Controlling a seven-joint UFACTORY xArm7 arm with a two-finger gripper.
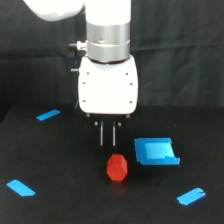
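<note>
A small red, many-sided block [117, 167] rests on the dark tabletop, a little right of the middle. Above it in the camera view hangs my gripper [108, 134], pointing straight down from the white hand. Its two thin fingers stand apart with only dark background between them, so it is open and empty. The fingertips end just above the red block in the image; how far behind or over it they are is hard to judge. A shallow blue tray [140, 152] lies to the right of the block.
Blue tape strips lie flat at the back left [48, 115], front left [20, 188] and front right [190, 197]. The table left of the red block is bare, with dark cloth hanging behind.
</note>
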